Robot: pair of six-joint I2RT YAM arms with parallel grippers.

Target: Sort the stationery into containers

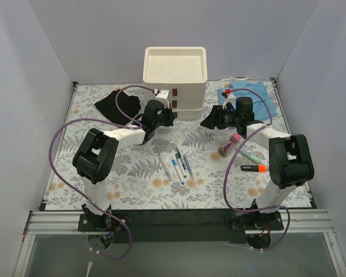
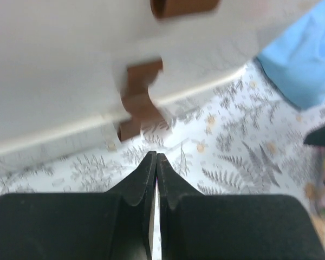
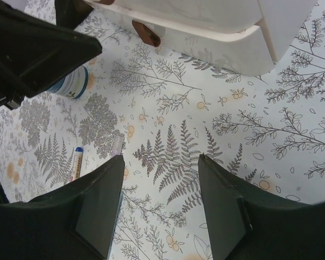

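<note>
A white drawer unit (image 1: 175, 56) stands at the back of the table. Brown pull tabs hang on its front; in the left wrist view the middle drawer's pull tab (image 2: 140, 91) is blurred, beyond the fingertips and outside them. My left gripper is shut, its tips pressed together with nothing between them. Over the table, my right gripper stands open and empty. Several pens, among them a blue one (image 1: 178, 172), lie mid-table. A tipped pink-lidded jar (image 1: 225, 148) lies right of them. Behind the left arm, a blue-lidded jar (image 3: 75, 82) is partly hidden.
A black cloth (image 1: 116, 107) lies left of the drawer unit and a blue cloth (image 1: 255, 95) to its right. An orange-and-black marker (image 1: 254, 168) and a green pen (image 1: 251, 156) lie at the right. The front strip of the patterned table is bare.
</note>
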